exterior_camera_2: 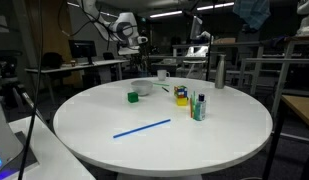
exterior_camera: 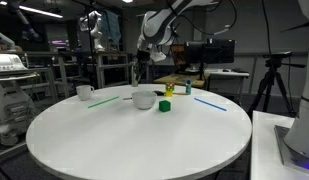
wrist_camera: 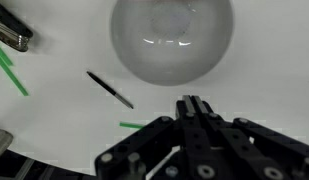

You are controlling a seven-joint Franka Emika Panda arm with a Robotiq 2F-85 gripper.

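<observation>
A grey bowl (wrist_camera: 172, 45) fills the top middle of the wrist view; its inside shows, with nothing in it. It rests upright on the round white table, left of the green cube (exterior_camera: 165, 106) in exterior view 1, and shows near the cube in exterior view 2 as well. In the wrist view my gripper has its fingertips close together just below the bowl's near rim. They look shut, and a narrow strip of table shows between them and the rim. Whether anything thin sits between them is too dark to tell.
A dark pen (wrist_camera: 109, 88) and green sticks (wrist_camera: 10, 70) lie beside the bowl. A white mug (exterior_camera: 85, 92), a yellow item (exterior_camera_2: 181, 95), a bottle (exterior_camera_2: 199, 107) and a blue stick (exterior_camera_2: 142, 128) are spread over the table (exterior_camera: 104, 145). Its near part is clear.
</observation>
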